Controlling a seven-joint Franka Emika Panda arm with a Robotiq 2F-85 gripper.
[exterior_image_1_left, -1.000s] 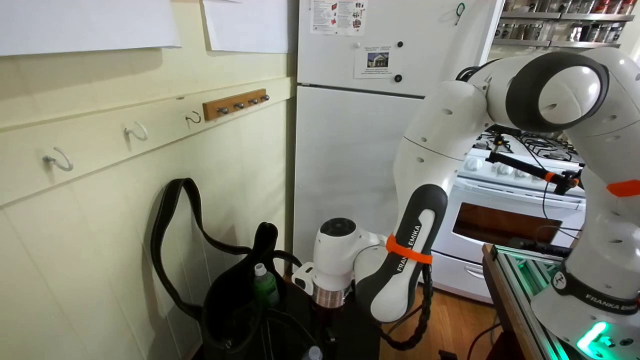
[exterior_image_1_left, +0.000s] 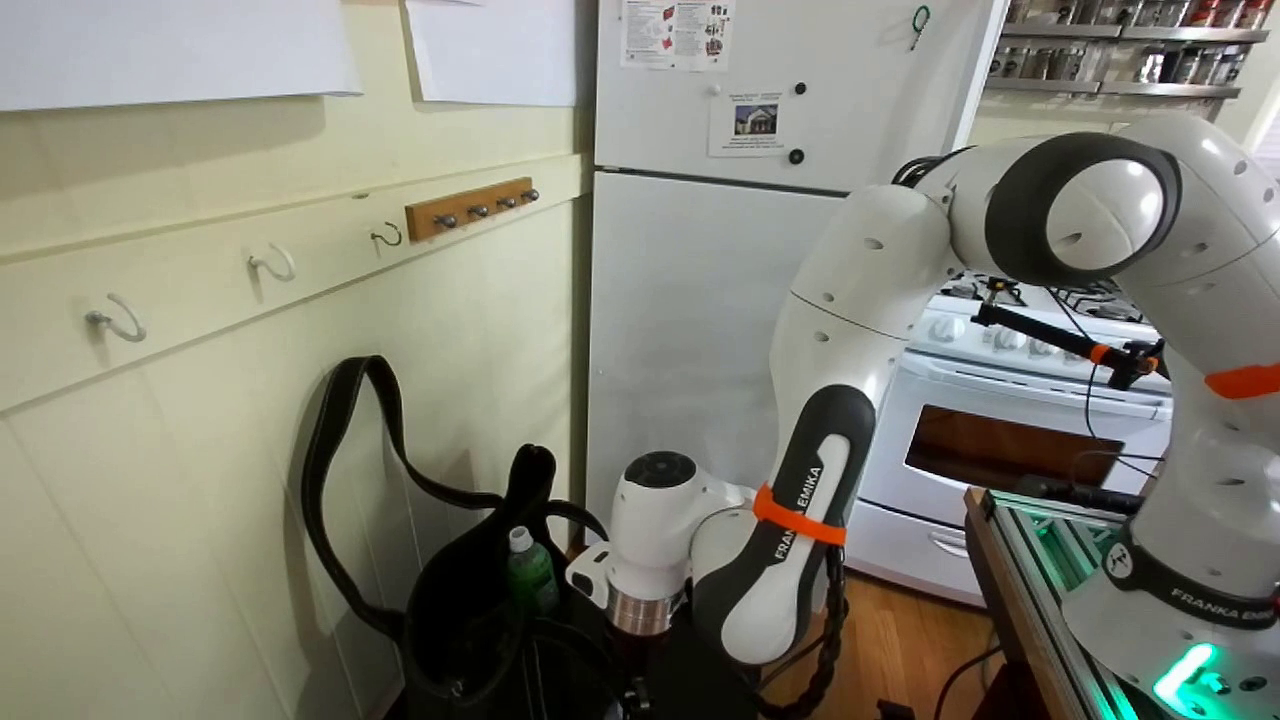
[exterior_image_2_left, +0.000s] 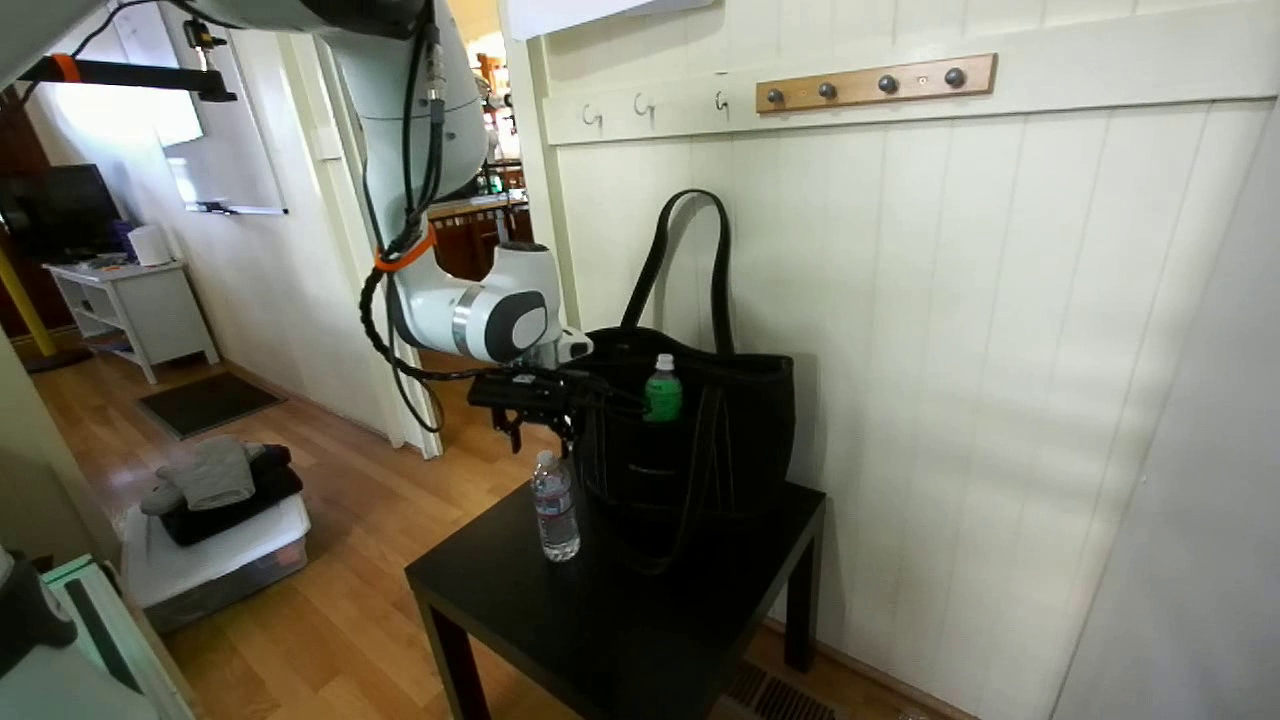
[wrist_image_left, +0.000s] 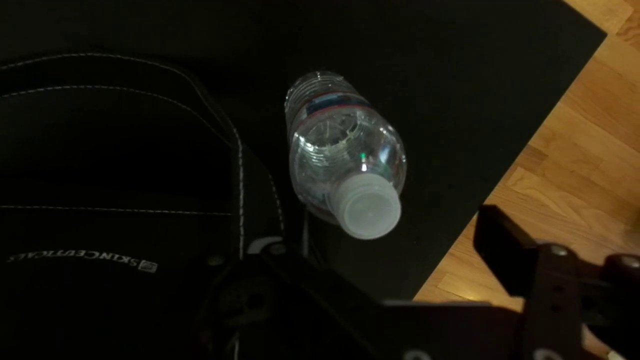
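A clear water bottle (exterior_image_2_left: 555, 514) with a white cap stands upright on the black table (exterior_image_2_left: 480, 562). Just above its cap hangs my gripper (exterior_image_2_left: 540, 434). Seen from the wrist, the bottle (wrist_image_left: 342, 147) lies ahead of the gap of my gripper, whose fingers (wrist_image_left: 502, 249) are apart with nothing between them. Left of the bottle is the black tote bag (wrist_image_left: 108, 234), close to the other finger. A green bottle (exterior_image_2_left: 662, 392) sticks up from the tote (exterior_image_2_left: 750, 420). In exterior view 1 the fingers cannot be made out.
The tote's tall strap (exterior_image_1_left: 314, 462) rises against the panelled wall (exterior_image_1_left: 156, 516), below several hooks. A white fridge (exterior_image_1_left: 684, 348) stands behind the arm. Bare tabletop lies to the front of the clear bottle, and the table's edge is near it on the floor side.
My arm has shifted left and slightly down in exterior view 1, closer to the tote. The clear bottle's cap, visible at the bottom before, is now mostly hidden. The tote and green bottle look unmoved.
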